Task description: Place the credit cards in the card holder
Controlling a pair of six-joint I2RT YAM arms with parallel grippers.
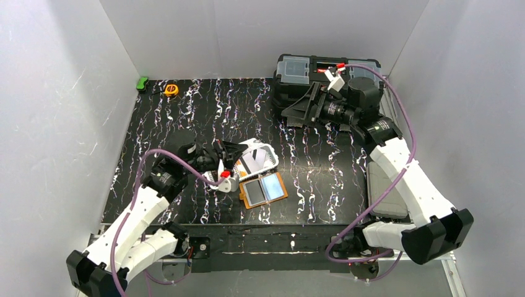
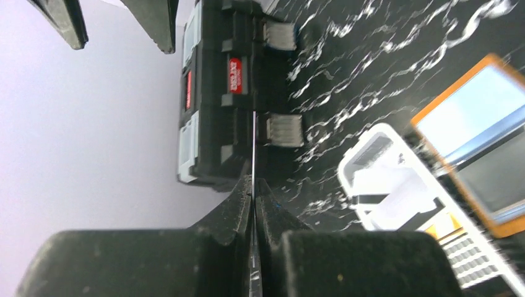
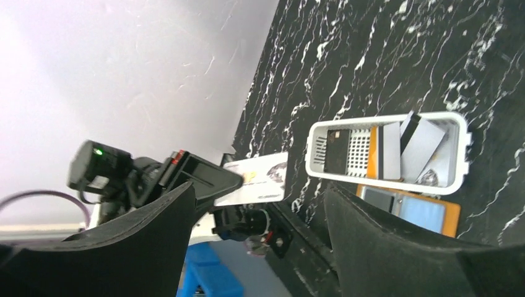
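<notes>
My left gripper (image 1: 238, 150) is shut on a thin card (image 3: 260, 178); the card appears pale with gold lettering in the right wrist view and edge-on in the left. The gripper is over the white tray (image 3: 463, 148), where several cards (image 3: 421, 148) lie. Below the tray lies the open tan card holder (image 1: 282, 185), with a dark side and a light blue side. My right gripper (image 1: 300, 108) is near the black toolbox, its fingers apart with nothing seen between them.
A black toolbox (image 1: 294, 71) fills the back right of the marble table (image 1: 322, 185). An orange tape (image 1: 171, 90) and a green object (image 1: 142, 84) lie at the back left. The table's right middle is mostly clear.
</notes>
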